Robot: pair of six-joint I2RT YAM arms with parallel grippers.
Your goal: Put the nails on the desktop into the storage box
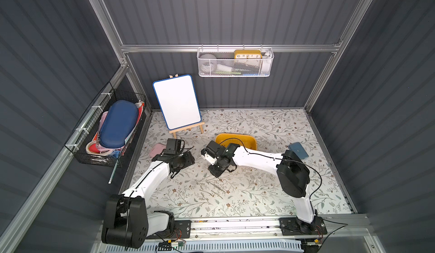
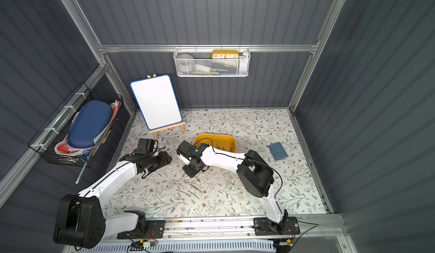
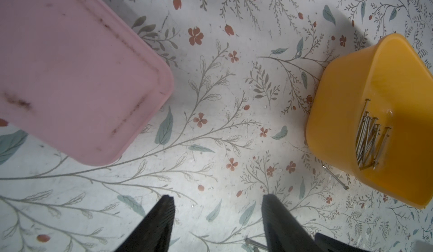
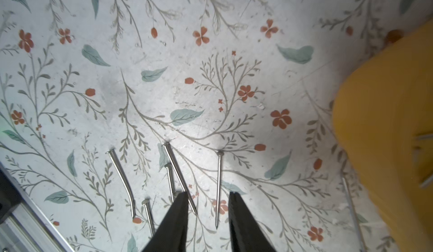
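Observation:
A yellow storage box (image 3: 338,103) holds several nails (image 3: 369,139). Loose nails lie on the floral desktop outside it; in the right wrist view a straight one (image 4: 218,184), a bent one (image 4: 121,177) and several others are spread left of the box, with another beside its wall. My right gripper is open above these nails, its fingers empty and near the box. My left gripper stands open to the left, over bare desktop, with nothing between its fingers.
A pink tray (image 3: 76,76) lies at the left. A whiteboard (image 1: 176,101) on an easel stands behind, and a blue pad (image 1: 298,150) lies at the right. The desk's back right is clear.

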